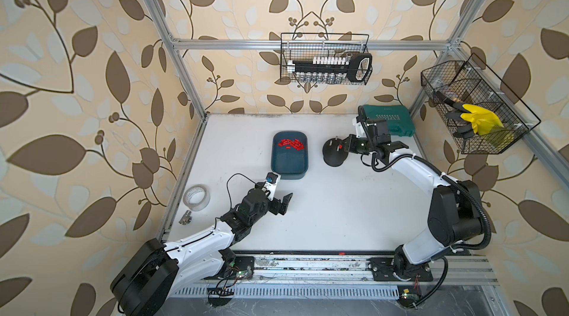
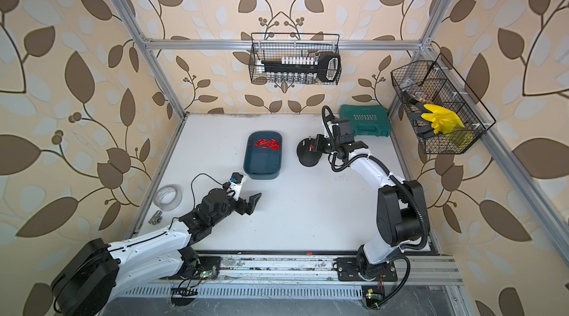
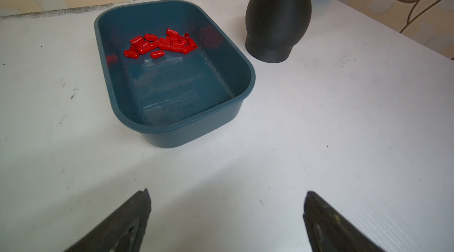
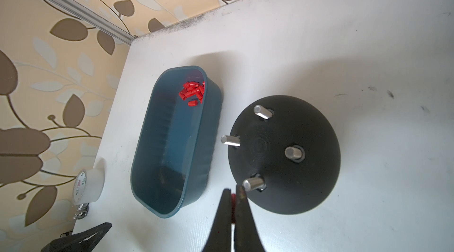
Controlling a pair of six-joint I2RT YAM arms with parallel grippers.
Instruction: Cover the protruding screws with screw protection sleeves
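Observation:
A black dome (image 4: pixel 283 176) carries several protruding silver screws, bare in the right wrist view, one near screw (image 4: pixel 253 183) closest to my right gripper. That gripper is shut on a small red sleeve (image 4: pixel 233 208), mostly hidden by the fingers, just beside this screw. In the blue tray (image 3: pixel 175 124) left of the dome lie several red sleeves (image 3: pixel 163 46) toward the back. My left gripper stands open over the front-left of the table, nothing between its fingers.
A green case (image 1: pixel 388 119) lies behind the right arm. A tape roll (image 1: pixel 195 196) and a small metal item sit at the left edge. Wire baskets hang on the back and right walls. The table's middle front is clear.

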